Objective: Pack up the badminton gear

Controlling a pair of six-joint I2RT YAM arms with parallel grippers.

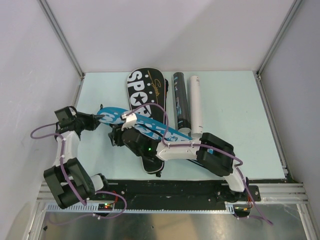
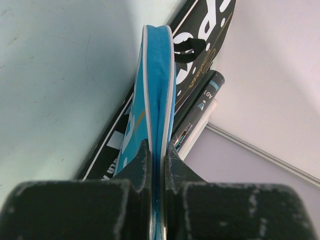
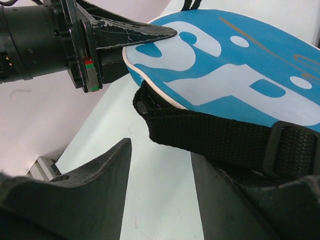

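A light-blue bag with white lettering [image 1: 107,112] [image 2: 157,90] [image 3: 230,60] lies diagonally over a black SPORT bag [image 1: 146,90]. My left gripper [image 1: 99,118] is shut on the blue bag's raised left end, also seen from the side in the right wrist view. My right gripper [image 1: 114,137] stands open just below that end, under a black strap with a buckle [image 3: 210,135] that hangs between it and the bag. Whether the strap is within its fingers is unclear; they look apart from it.
A dark tube [image 1: 181,102] and a white tube [image 1: 196,102] lie behind, right of the black bag. The white table [image 1: 240,120] is clear on the right and at the front left. Grey walls surround it.
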